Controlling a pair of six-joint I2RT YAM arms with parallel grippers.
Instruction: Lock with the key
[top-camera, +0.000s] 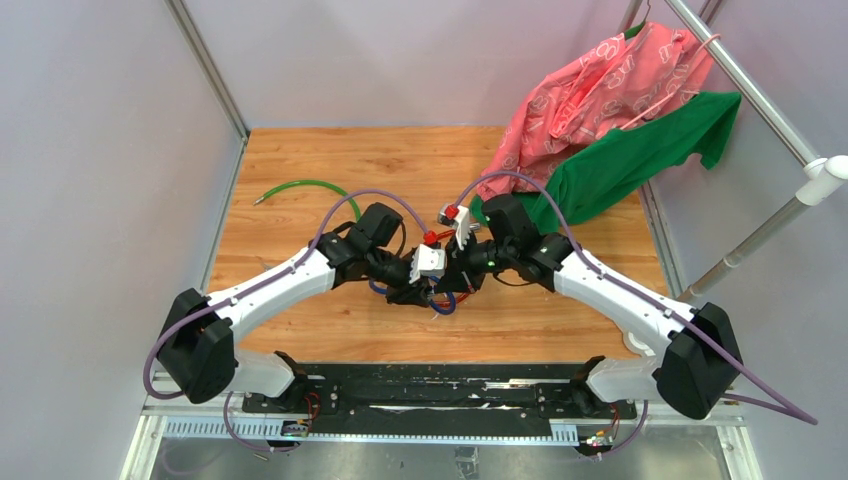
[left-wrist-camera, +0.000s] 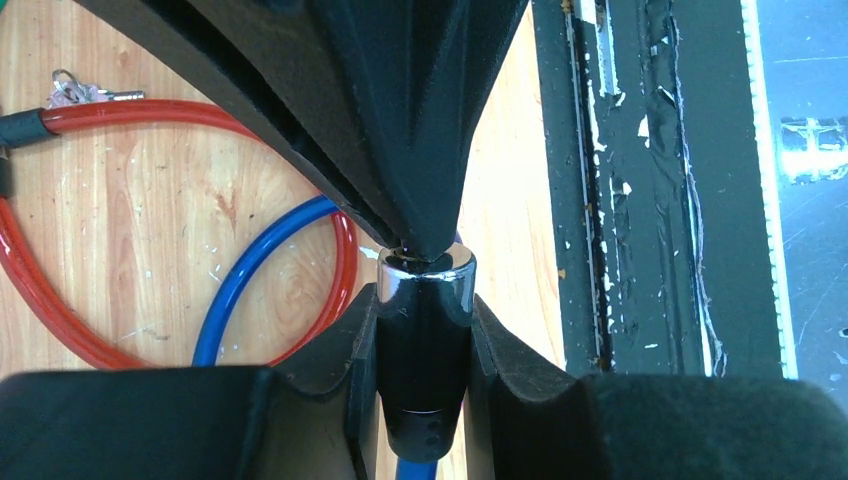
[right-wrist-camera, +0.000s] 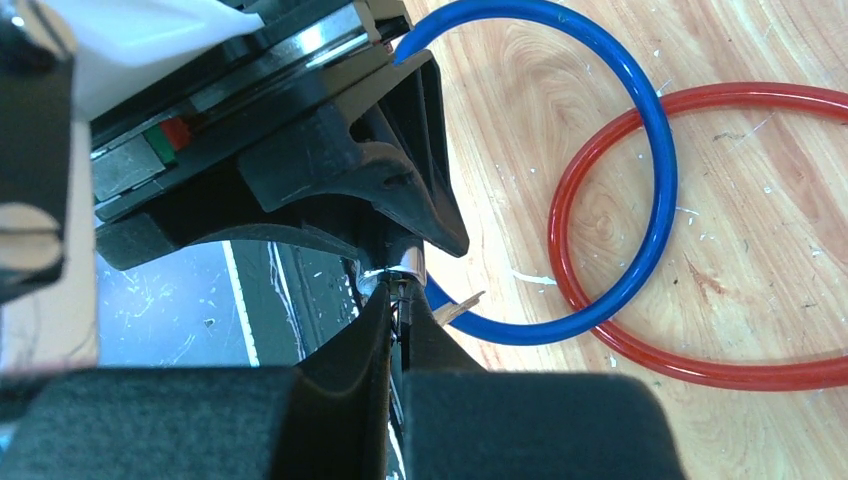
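My left gripper (top-camera: 425, 292) is shut on a chrome-and-black lock cylinder (left-wrist-camera: 420, 350), held upright above the blue cable (right-wrist-camera: 660, 200). My right gripper is shut with its tips at the cylinder's chrome top, over the keyhole; whether a key is between them is hidden. In the left wrist view the right gripper's black body fills the upper middle. A small bunch of keys (left-wrist-camera: 85, 92) lies on the wood beside the red cable (left-wrist-camera: 160, 113).
The green cable (top-camera: 300, 182) lies at the back left. Red and green cloths (top-camera: 600, 170) hang at the right beside a metal pole (top-camera: 750, 90). The front left of the wooden board (top-camera: 280, 330) is clear.
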